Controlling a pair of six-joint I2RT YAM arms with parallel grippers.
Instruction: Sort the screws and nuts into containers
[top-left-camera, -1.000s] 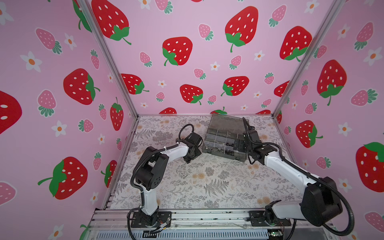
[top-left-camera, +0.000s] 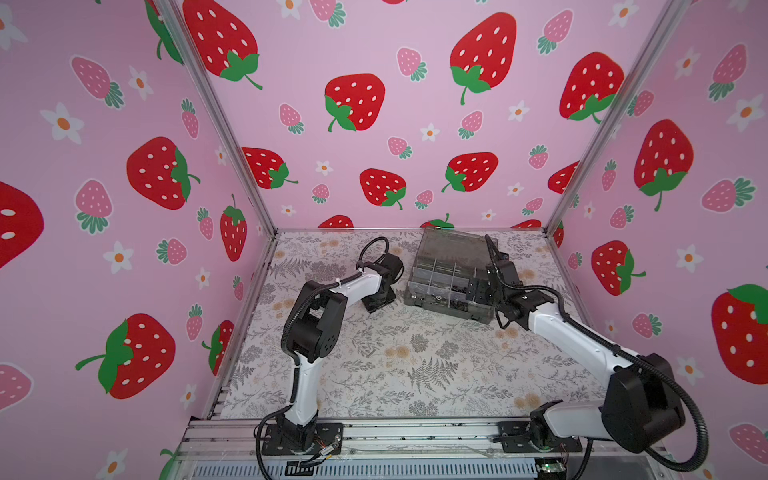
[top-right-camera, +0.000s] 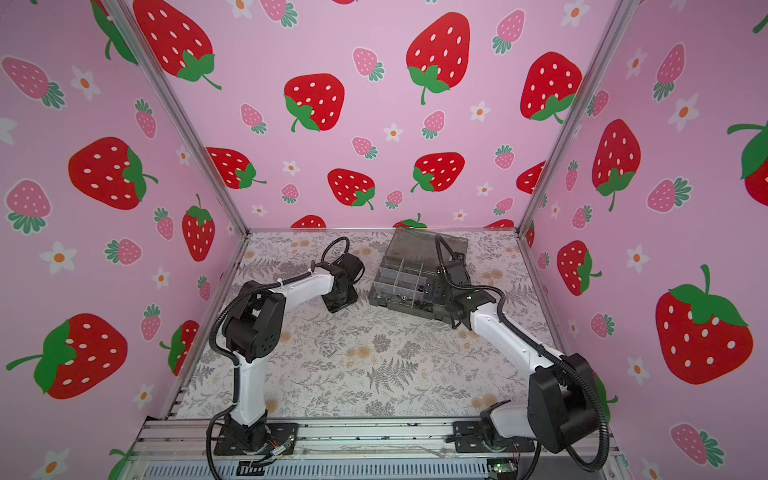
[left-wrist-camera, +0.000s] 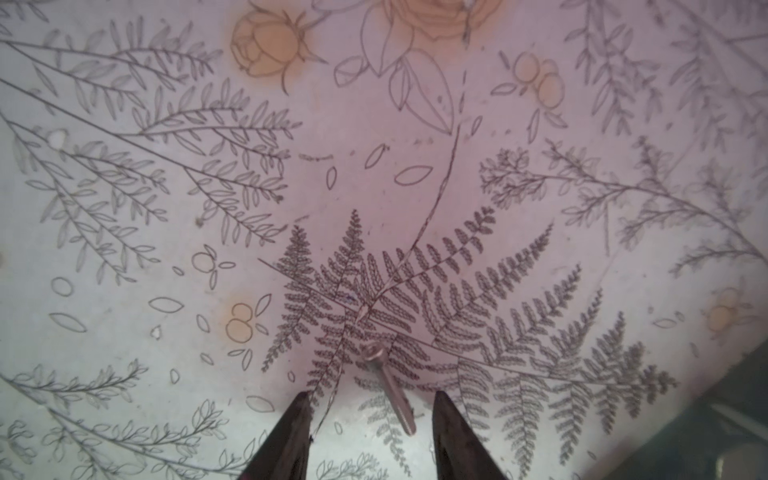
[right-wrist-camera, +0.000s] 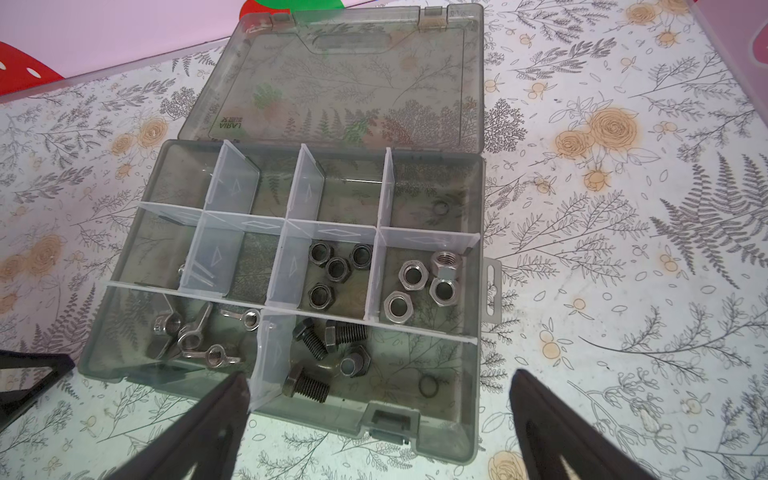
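Observation:
On the floral table lies a single silver screw, blurred in the left wrist view. My left gripper is open above the table, its fingertips on either side of the screw. Over the front of the grey compartment box, my right gripper stands wide open and empty. Inside the box, wing nuts are in the front left compartment and dark bolts in the front right one. The middle row holds dark nuts and, to their right, silver nuts.
The box's see-through lid lies folded back behind it. A corner of the box sits to the lower right in the left wrist view. The front of the table is bare.
My left gripper has shifted slightly left and toward the back of the table compared with a second ago. The right arm and the box have stayed put.

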